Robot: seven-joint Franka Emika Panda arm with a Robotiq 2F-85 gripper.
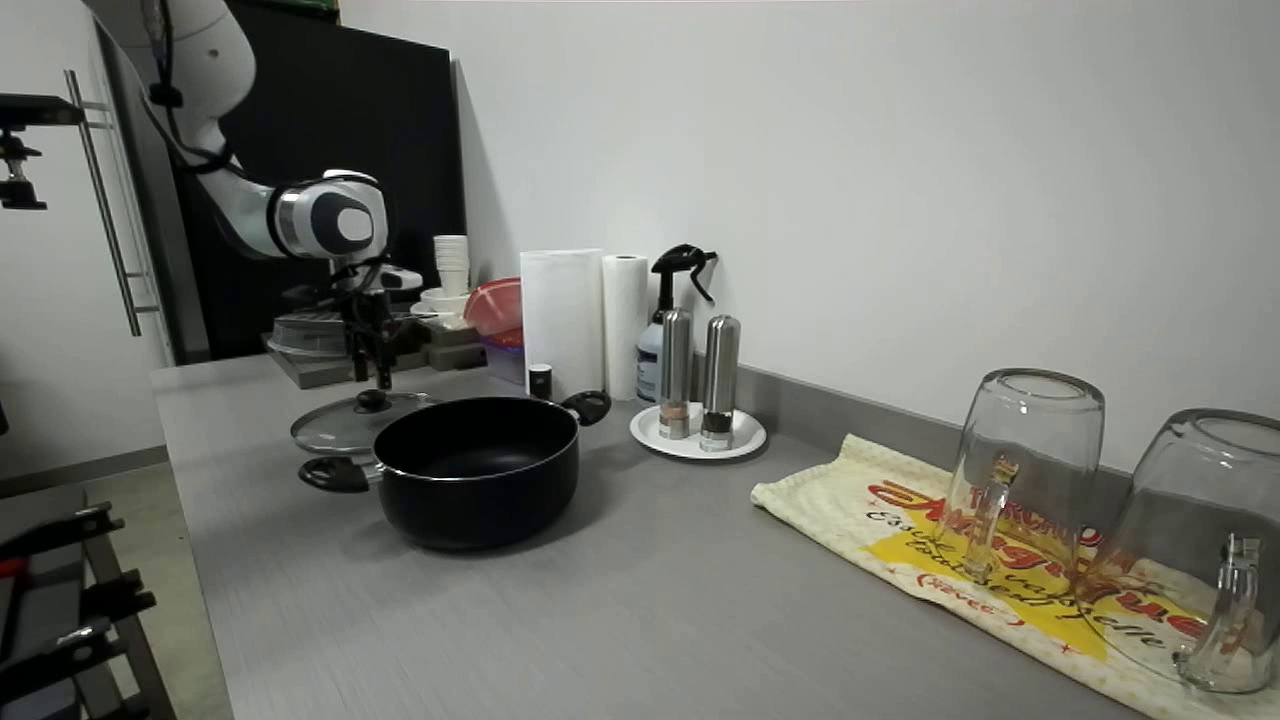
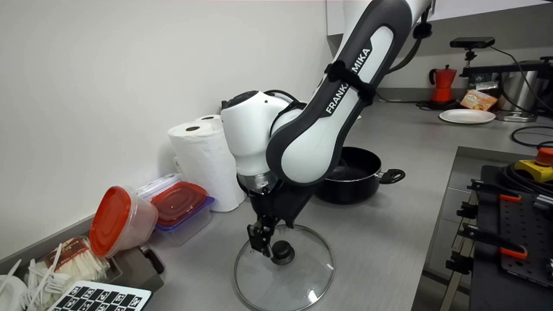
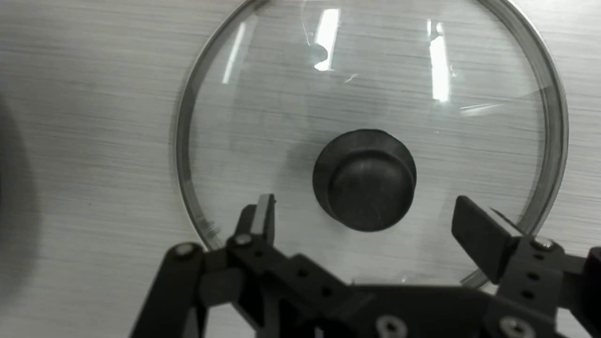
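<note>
A round glass lid (image 2: 306,277) with a metal rim lies flat on the grey counter. Its black knob (image 3: 369,183) sits just beyond my fingertips in the wrist view. My gripper is over the lid, open, one finger to each side of the knob and nothing held between them. From the side, the gripper (image 1: 374,372) is low, close to the knob (image 1: 372,400); whether it touches cannot be told. The black two-handled pot (image 1: 477,480) stands uncovered beside the lid, and its inside looks empty.
Paper towel rolls (image 1: 561,322), a spray bottle (image 1: 649,360) and two mills on a white plate (image 1: 744,434) line the wall. Food containers (image 2: 124,220) stand behind the lid. Glass mugs (image 1: 1020,480) rest on a cloth (image 1: 840,516). The front counter is clear.
</note>
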